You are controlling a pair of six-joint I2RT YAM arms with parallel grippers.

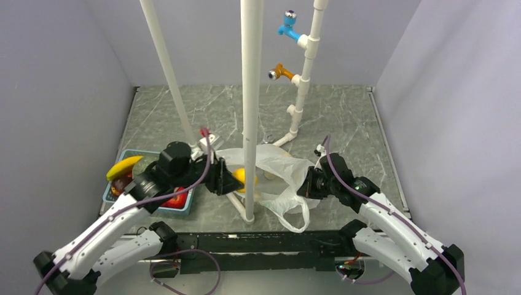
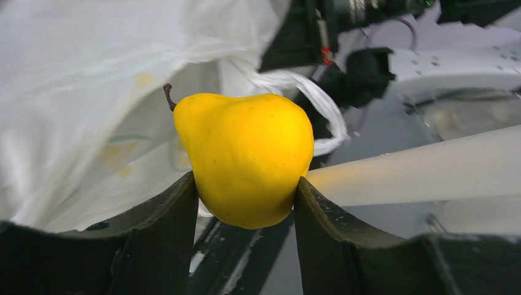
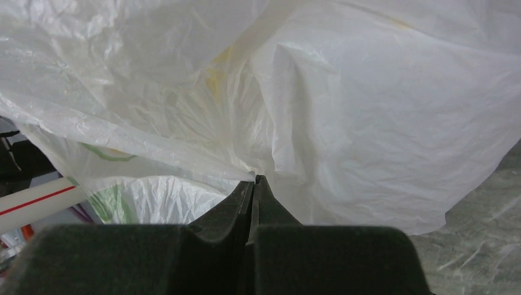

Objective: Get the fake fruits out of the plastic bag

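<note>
A yellow pear-shaped fruit [image 2: 246,153] with a dark stem is pinched between the fingertips of my left gripper. In the top view this fruit [image 1: 239,177] shows beside the middle white pipe, partly hidden by it. The white plastic bag [image 1: 282,165] lies crumpled behind and right of the pipe, its mouth and a handle loop towards the front. My right gripper is shut on a fold of the bag. Through the film in the right wrist view, a faint yellow patch shows; whether it is print or fruit, I cannot tell.
A light blue basket [image 1: 174,211] at the left holds a banana [image 1: 125,166], a red fruit [image 1: 177,198] and other fruits, partly behind my left arm. The middle pipe [image 1: 250,92] stands between the arms. Pipework with taps [image 1: 287,72] rises at the back.
</note>
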